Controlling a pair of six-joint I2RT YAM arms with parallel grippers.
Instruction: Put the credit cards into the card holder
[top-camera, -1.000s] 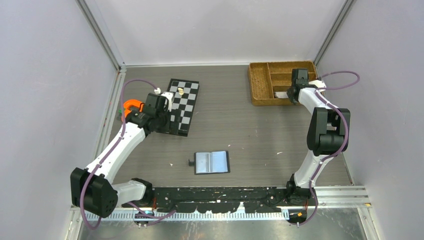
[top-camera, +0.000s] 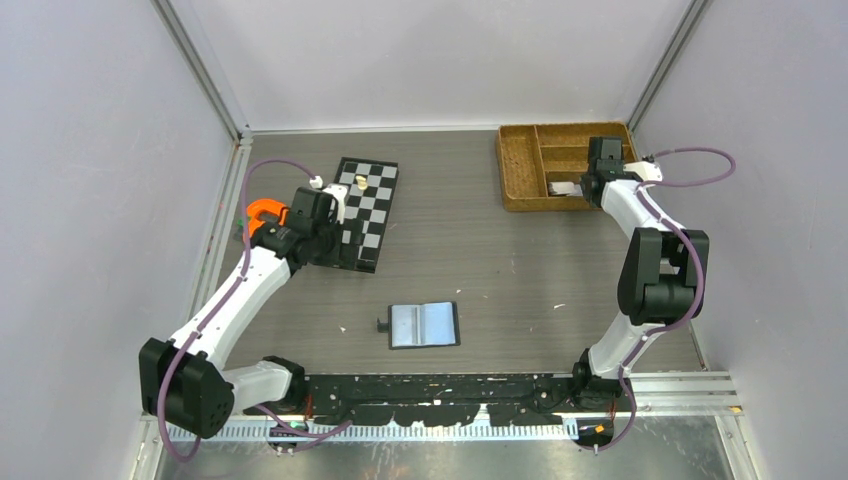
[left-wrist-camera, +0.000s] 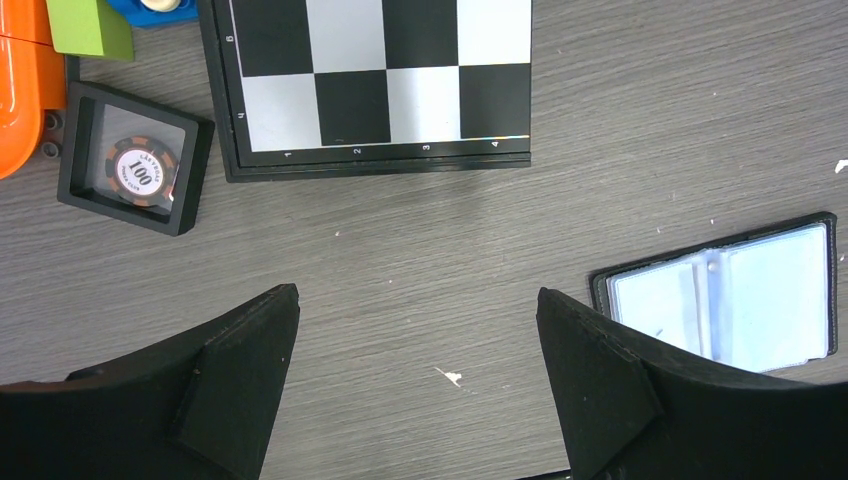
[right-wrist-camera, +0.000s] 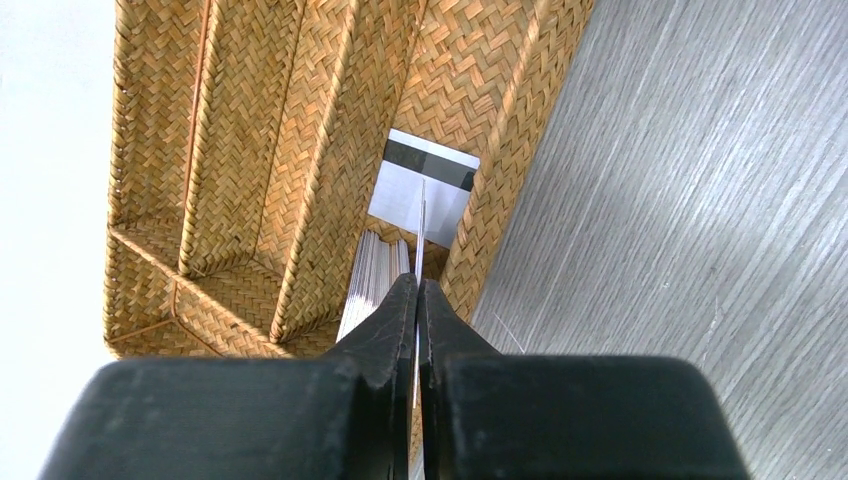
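Observation:
In the right wrist view, my right gripper is shut on a thin white card (right-wrist-camera: 421, 235), seen edge-on, over the front compartment of the woven basket (right-wrist-camera: 330, 150). Another card (right-wrist-camera: 395, 188) with a dark stripe lies flat in that compartment, behind the held one. Several cards (right-wrist-camera: 365, 275) stand on edge beside the fingers. The card holder (top-camera: 424, 325), dark-edged and spread open with pale pockets, lies at the front middle of the table. My left gripper stands open and empty above bare table, with the holder off to its right.
A chessboard (left-wrist-camera: 385, 105) lies ahead of the left gripper, with a framed poker chip (left-wrist-camera: 140, 172) and an orange object (left-wrist-camera: 20, 95) to its left. Other basket compartments look empty. The table between basket and holder is clear.
My right arm has shifted slightly to the right over the basket, with the white cards below showing a bit differently. The left arm and the holder have stayed put.

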